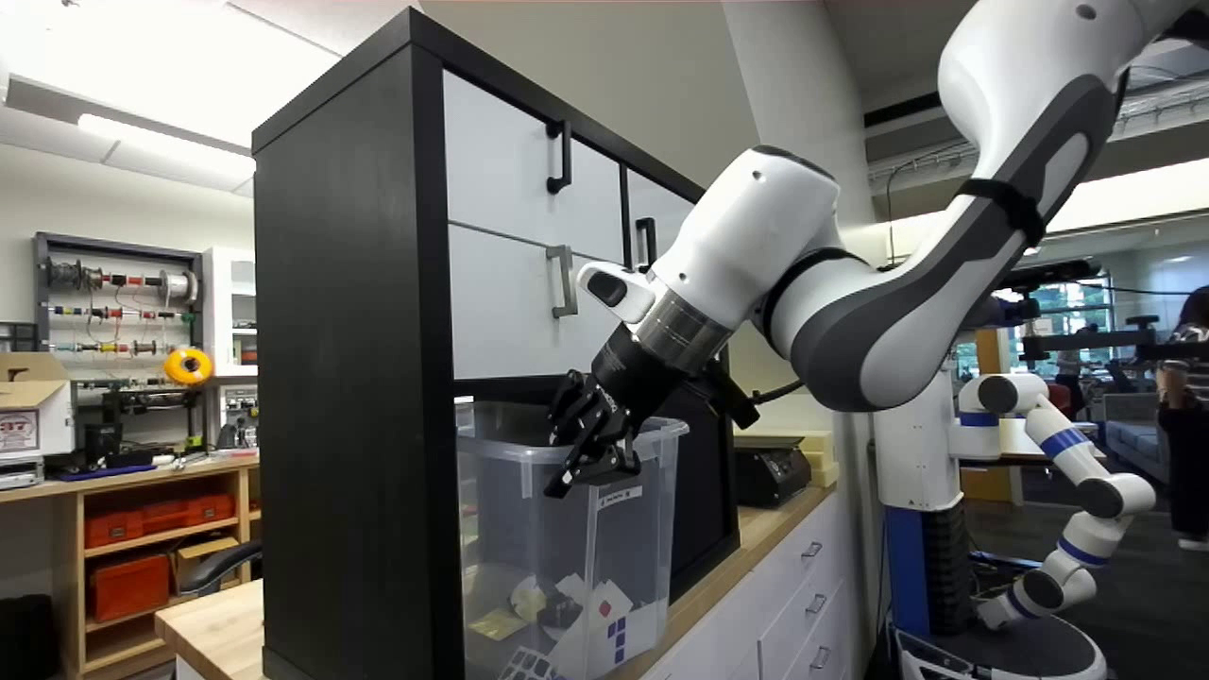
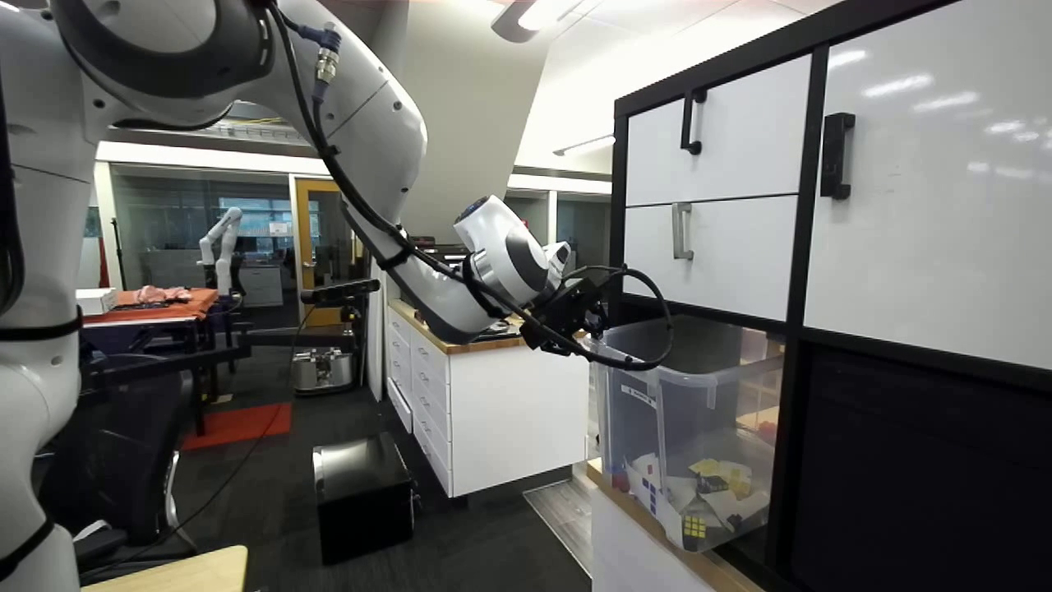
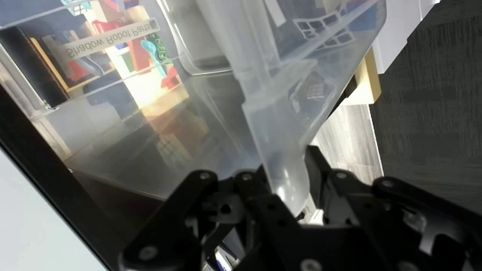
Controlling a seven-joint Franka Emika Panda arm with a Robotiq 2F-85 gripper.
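Note:
A clear plastic bin stands partly out of a lower opening of the black cabinet, with loose items inside. Over its front rim reaches my gripper, shut on that rim. In the wrist view the bin's rim runs down between the dark fingers of my gripper. Exterior view 2 shows the bin jutting past the cabinet's frame, the gripper at its near upper edge. There the arm's cable loop partly covers the contact.
White doors with handles are above the opening. A wooden countertop runs along the cabinet's foot, carrying a black device to the right. In the second exterior view, a black box sits on the floor.

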